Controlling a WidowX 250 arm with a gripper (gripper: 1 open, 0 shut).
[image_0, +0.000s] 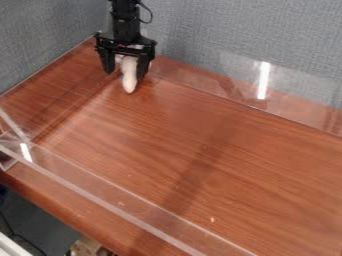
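Note:
My black gripper (126, 60) hangs over the back left corner of the wooden surface, low and close to a white elongated object (130, 78) that lies beneath and between its fingers. The object's upper part is partly hidden by the gripper. Whether the fingers touch it or how far they are open is too small to tell.
A wide bare wooden surface (201, 170) fills most of the view, bordered by clear plastic edging (294, 105) and grey walls (241, 35) at the back and left. The middle and right of the surface are clear.

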